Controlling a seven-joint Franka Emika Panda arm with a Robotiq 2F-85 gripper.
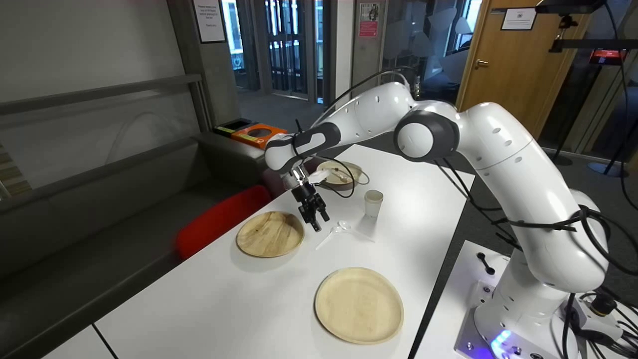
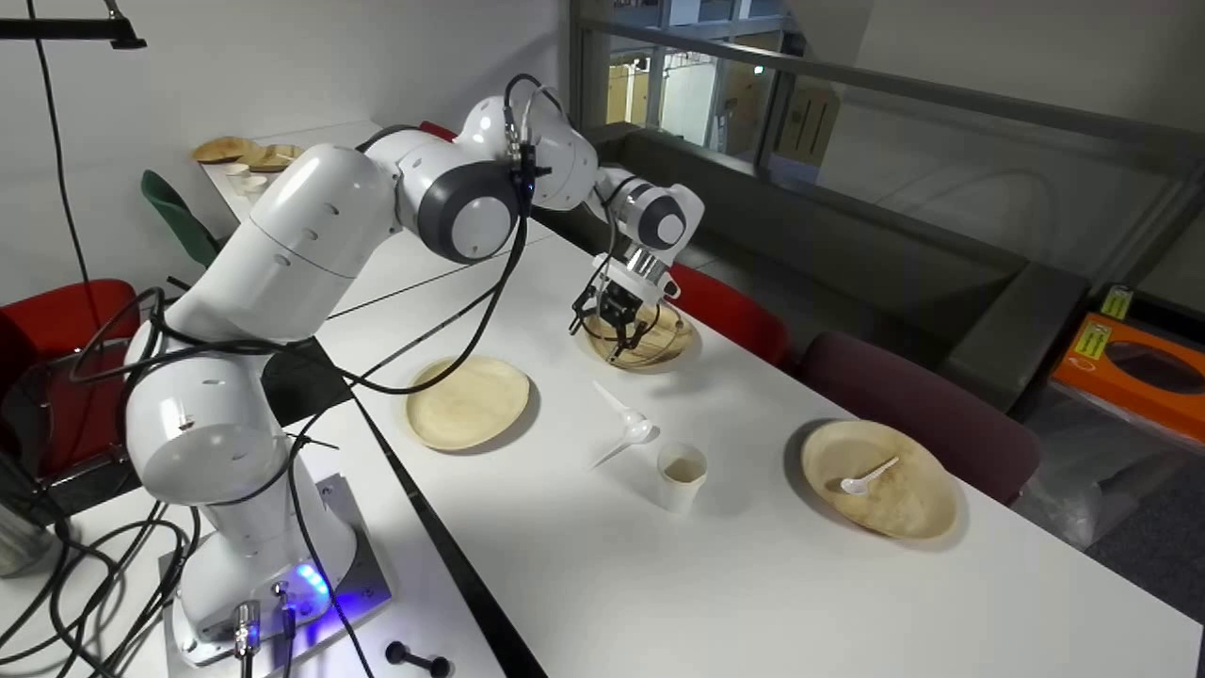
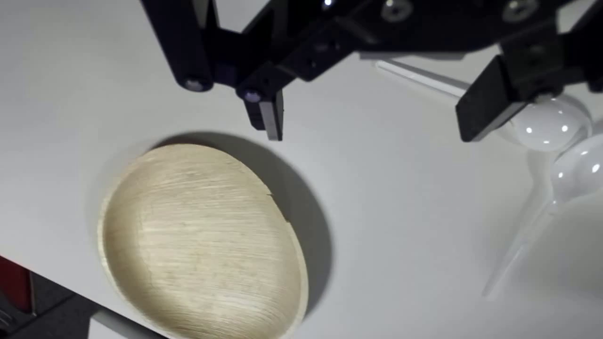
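Observation:
My gripper [image 1: 320, 221] points down over the white table, its fingers spread with nothing between them. In the wrist view its two fingers [image 3: 272, 116] stand wide apart above bare table. A round wooden plate [image 1: 270, 234] lies beside it, near the red chair; a different empty plate [image 3: 206, 243] fills the lower left of the wrist view. To the other side are two clear plastic spoons [image 2: 634, 428], bowls close together; one spoon's bowl [image 3: 548, 124] is partly covered by the right finger in the wrist view.
A pale cup [image 1: 373, 203] stands upright past the spoons. The other empty plate [image 1: 359, 305] lies nearer the arm's base. A third plate [image 2: 917, 503], at the table's other end, holds a white spoon [image 2: 870, 476]. Open table [image 1: 221, 311] spreads in front.

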